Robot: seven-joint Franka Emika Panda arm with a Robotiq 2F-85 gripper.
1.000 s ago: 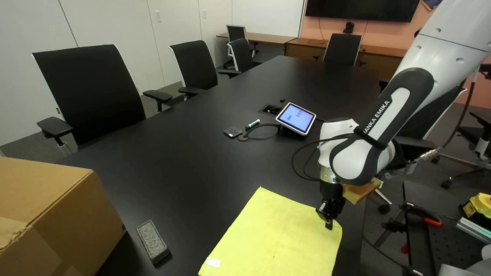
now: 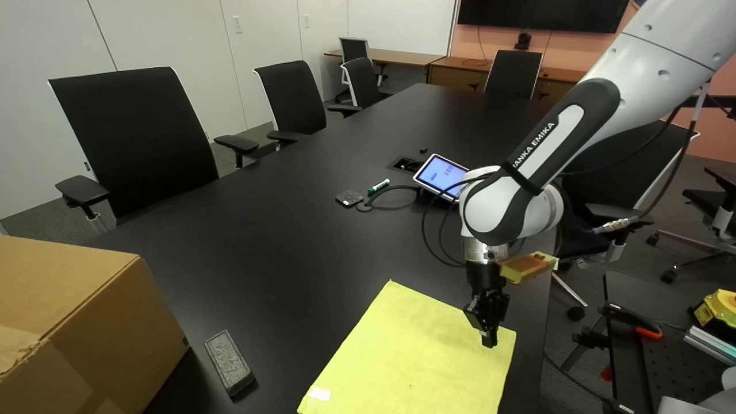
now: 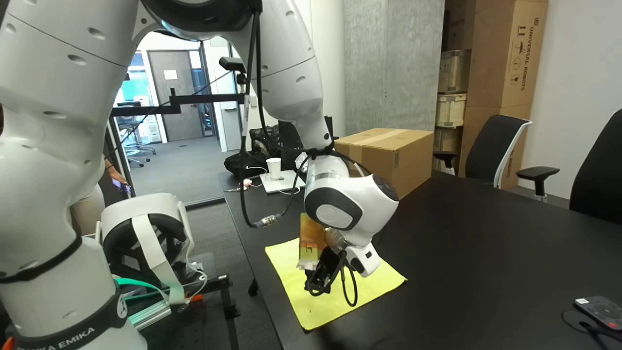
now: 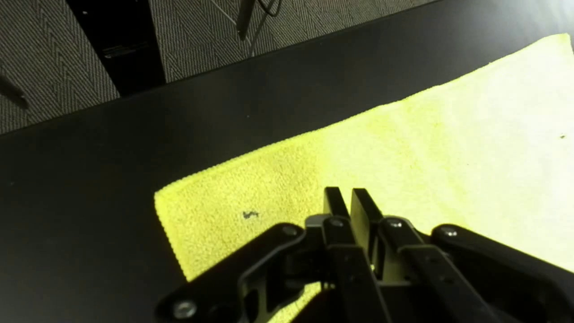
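A yellow cloth (image 2: 414,352) lies spread flat on the black table, its corner near my gripper (image 2: 489,341) back down on the surface. In the wrist view, my gripper is shut, its fingers close together with only a thin slit between them and no cloth in it. Cloth (image 4: 269,177) shows beneath and beyond the fingertips (image 4: 334,199), with the corner over to the left. In the second exterior view, part of the cloth (image 3: 291,303) is hidden behind the hand and cables.
A cardboard box (image 2: 89,324) and a grey eraser-like block (image 2: 229,362) sit left of the cloth. A tablet (image 2: 440,173) and marker (image 2: 379,186) lie farther back. The table edge runs close beside the cloth's right side.
Since about a second ago, my gripper has shifted inward over the cloth.
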